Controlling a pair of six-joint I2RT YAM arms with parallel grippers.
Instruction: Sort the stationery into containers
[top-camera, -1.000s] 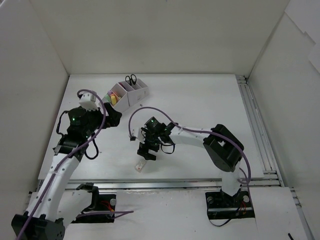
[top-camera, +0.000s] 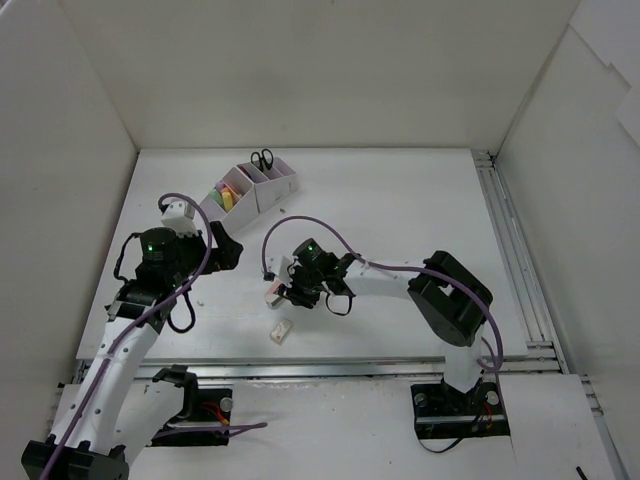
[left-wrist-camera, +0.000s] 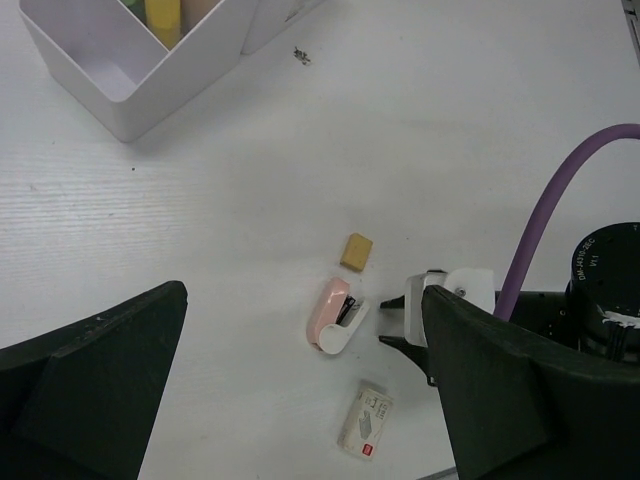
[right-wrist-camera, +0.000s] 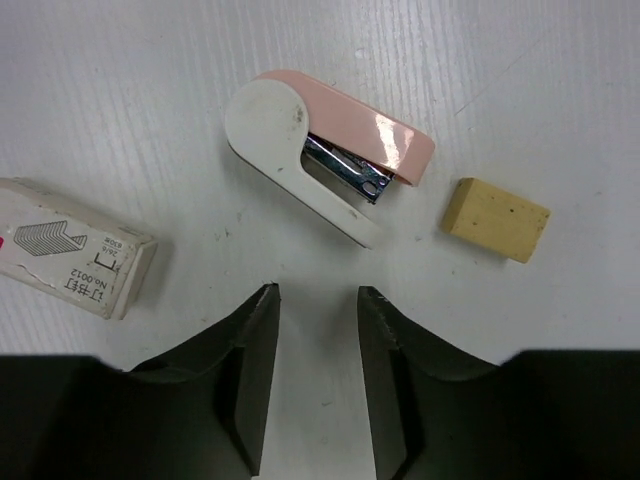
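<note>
A pink and white stapler lies on the table beside a small yellow block and a staple box; the left wrist view shows the same stapler and box. My right gripper is low beside them, part open, only bare table between its fingertips. My left gripper is raised at the left, open, empty. At the back stand white containers holding yellow and green items, with black scissors in one compartment.
The table is clear at the back right and right of centre. A metal rail runs along the front edge.
My left arm has shifted about, ending slightly lower in the top view than a second ago. The right gripper has moved slightly, uncovering more of the stapler.
</note>
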